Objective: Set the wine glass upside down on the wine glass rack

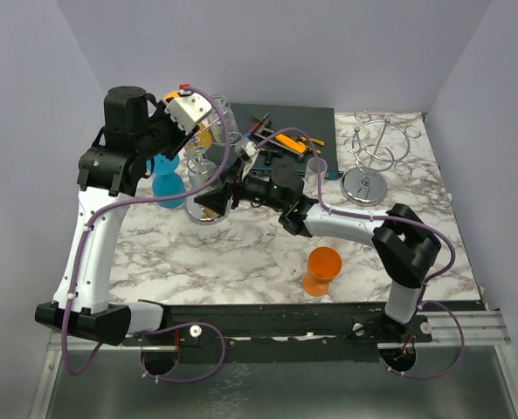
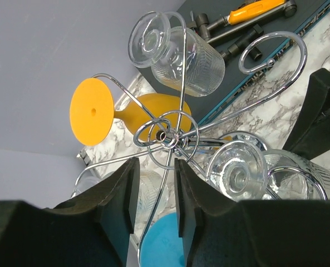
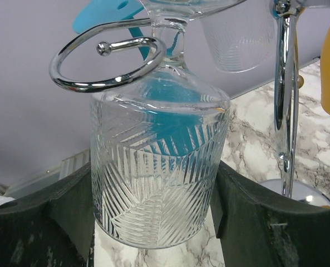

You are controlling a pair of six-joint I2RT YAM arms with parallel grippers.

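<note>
In the right wrist view, my right gripper is shut on a ribbed clear wine glass [image 3: 153,167], bowl down, stem inside a curled chrome rack arm [image 3: 106,83]. My left gripper is shut above the chrome wine glass rack [image 2: 183,125]; what is between its fingers, if anything, cannot be told. The rack holds a yellow glass [image 2: 92,108], a blue one [image 2: 160,245] and several clear glasses, upside down.
An empty chrome rack [image 1: 363,183] stands at the right. An orange cup [image 1: 321,266] rests on the front right marble. A dark tool mat [image 1: 311,118] lies at the back.
</note>
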